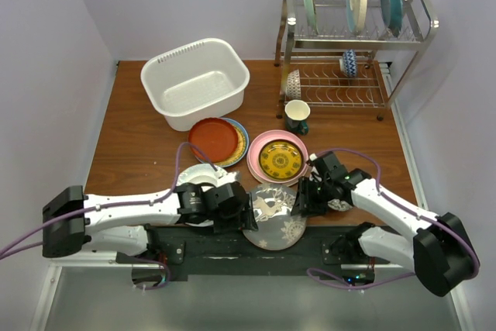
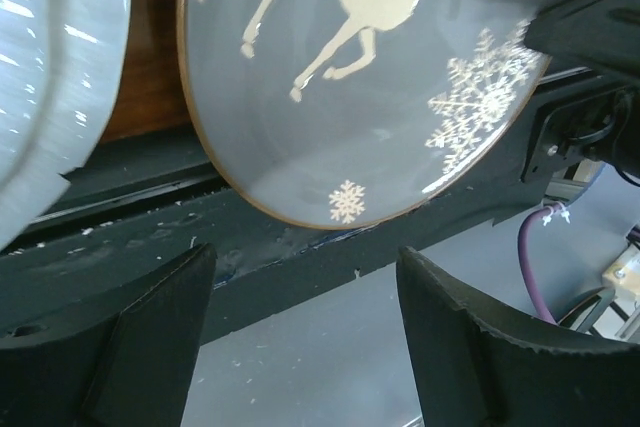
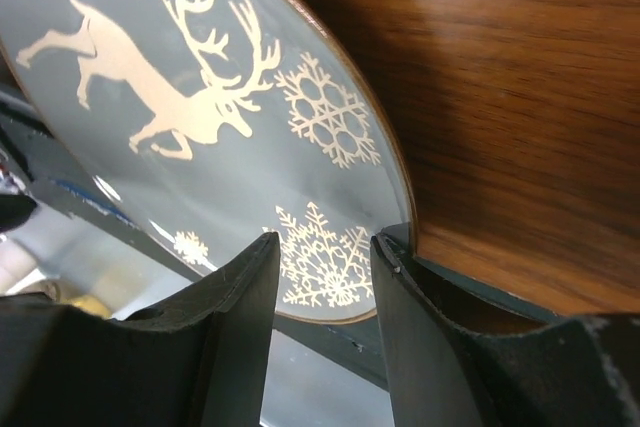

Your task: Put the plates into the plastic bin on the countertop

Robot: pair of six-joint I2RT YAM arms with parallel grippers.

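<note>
The grey plate (image 1: 271, 226) with pale deer and snowflakes lies at the counter's front edge, overhanging it. My left gripper stands open near its left front rim, with nothing between its fingers. At the plate's right side, my right gripper is part open; one finger (image 3: 390, 267) overlaps the rim, though contact is unclear. The left arm partly hides a white plate (image 1: 194, 175). Behind lie a yellow patterned plate (image 1: 280, 160) on a pink plate (image 1: 258, 147), and a red plate (image 1: 213, 139) on a blue-rimmed plate (image 1: 242, 131). The white plastic bin (image 1: 194, 87) is empty.
A steel dish rack (image 1: 341, 43) holding upright plates and cups stands at the back right. A dark green mug (image 1: 297, 116) sits before it. Open counter lies left of the bin and to the right of the mug.
</note>
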